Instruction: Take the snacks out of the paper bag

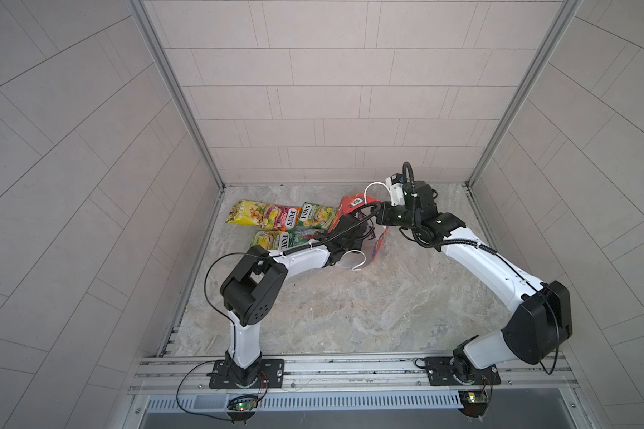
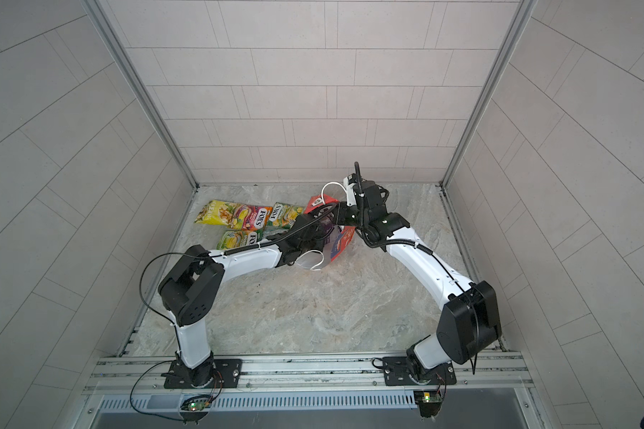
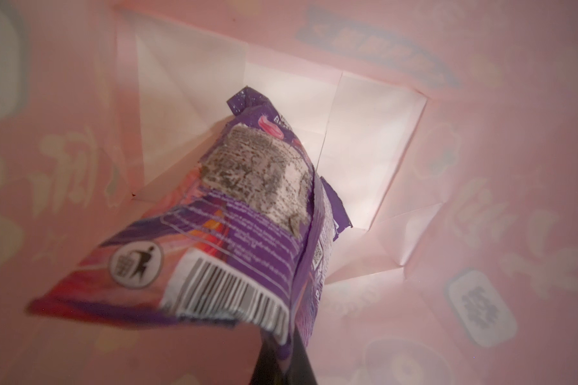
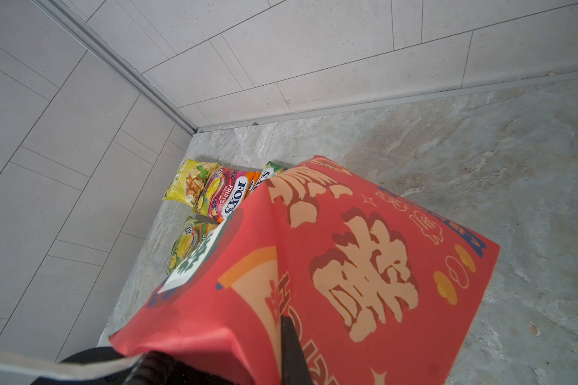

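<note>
The red paper bag [image 4: 372, 269] with white handles lies on the table between the arms. My right gripper is shut on its red paper at the rim. Inside the bag, in the left wrist view, my left gripper is shut on the end of a purple snack packet [image 3: 250, 192] with a barcode. The bag's pale bottom [image 3: 379, 154] shows beyond the packet. In both top views the left wrist hides much of the bag's mouth.
Several colourful snack packets [image 1: 279, 214] lie left of the bag on the marble table [image 1: 365, 314]. Tiled walls close in the sides and back. The front half and right side of the table are mostly clear.
</note>
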